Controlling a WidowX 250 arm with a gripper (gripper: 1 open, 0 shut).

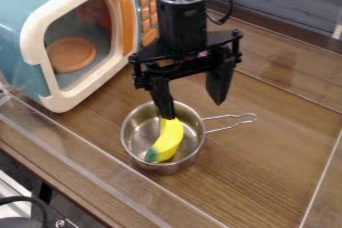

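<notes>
My black gripper (190,90) is open above a steel pan (186,160) with a wire handle pointing right. A yellow banana (166,144) with a green tip lies in the pan, its upper end partly behind my left finger. The gap between my fingers looks empty.
A toy microwave (40,12) in light blue and white stands at the upper left, its opening facing out, with an orange disc inside. The wooden counter (274,172) is clear to the right. A wall runs along the back.
</notes>
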